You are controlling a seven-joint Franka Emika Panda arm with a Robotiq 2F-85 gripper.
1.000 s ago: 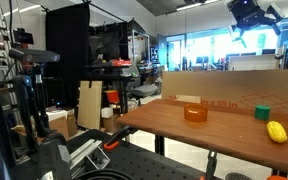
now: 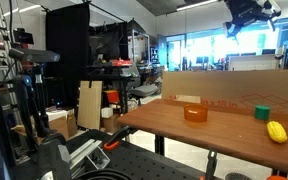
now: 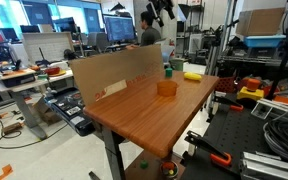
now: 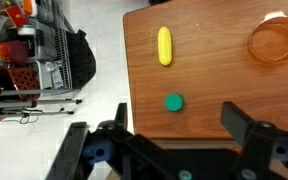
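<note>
An orange bowl rests on the brown table, with a small green cup farther right. The elongated yellow object lies close to the table's right side. From above, in the wrist view, the same green cup appears between the fingers, well below them; the yellow object and the bowl are farther up. My gripper is open, its fingers spread wide with nothing held. Both exterior views place it high over the table, apart from everything on it.
A cardboard panel stands along one long side of the table. Most of the tabletop around the bowl is bare. Beyond the table edge, a wire rack and a black bag are on the floor side.
High above the table, my gripper has shifted and turned slightly. The bowl, cup and yellow object stay where they were.
</note>
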